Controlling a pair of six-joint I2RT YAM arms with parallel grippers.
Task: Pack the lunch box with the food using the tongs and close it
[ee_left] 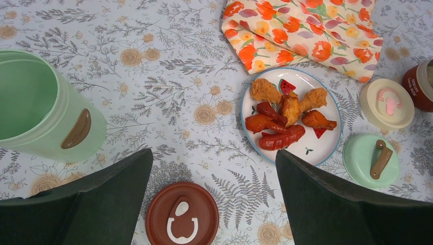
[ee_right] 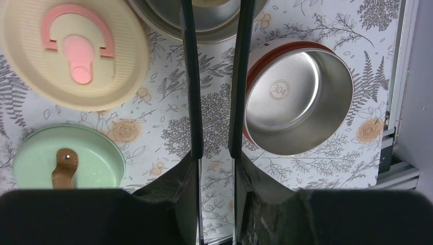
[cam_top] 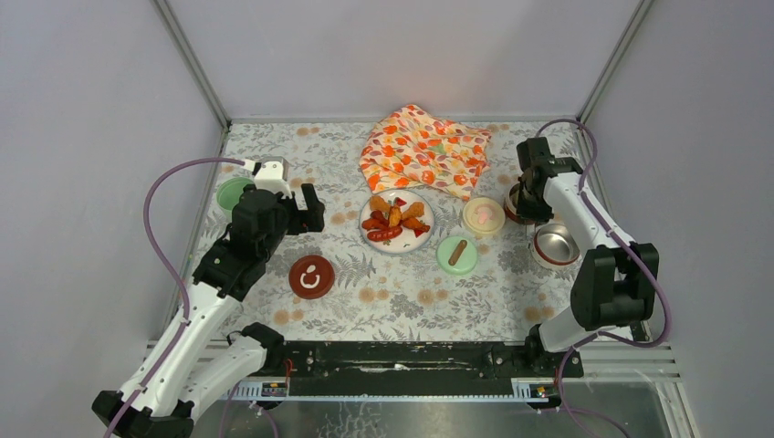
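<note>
My right gripper is shut on a pair of dark tongs, its two arms slightly apart. The tongs run up past the top edge of the right wrist view, so their tips are hidden. They reach over a brown container with a steel inside, where a pale yellowish piece shows. Beside it stands an empty steel-lined container. Chicken pieces and red sausages lie on a white plate. At the left, my left gripper hangs open above the table, with nothing between its fingers.
A green container stands open at far left. Lids lie flat: brown, green and cream with pink. An orange-flowered cloth lies crumpled at the back. The front middle is clear.
</note>
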